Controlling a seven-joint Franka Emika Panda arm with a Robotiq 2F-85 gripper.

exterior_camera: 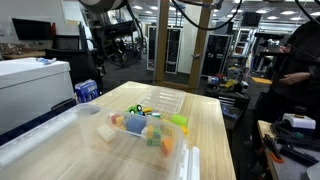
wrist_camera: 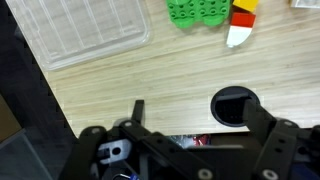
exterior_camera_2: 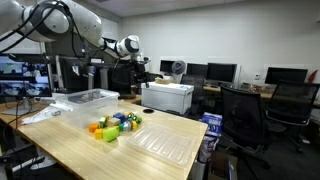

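Observation:
My gripper stands open over bare wood near the table's edge, with nothing between its fingers. In exterior view 2 the gripper (exterior_camera_2: pixel 139 76) hangs clear above the far part of the table. A black round piece (wrist_camera: pixel 235 105) lies flat below, close to the right finger in the wrist view. Green pieces (wrist_camera: pixel 198 11) show at the top of that view, beside an orange-and-red piece (wrist_camera: pixel 241 24) with a white end. Several colourful blocks (exterior_camera_2: pixel 110 130) are spread over the table in exterior view 2.
A clear bin (exterior_camera_2: pixel 90 102) stands beside the blocks; in exterior view 1 this bin (exterior_camera: pixel 105 132) is in front of them. A flat clear tray (exterior_camera_2: pixel 165 143) lies on the table. A blue box (exterior_camera: pixel 87 91) stands past the table. Bare wood lies around the tray.

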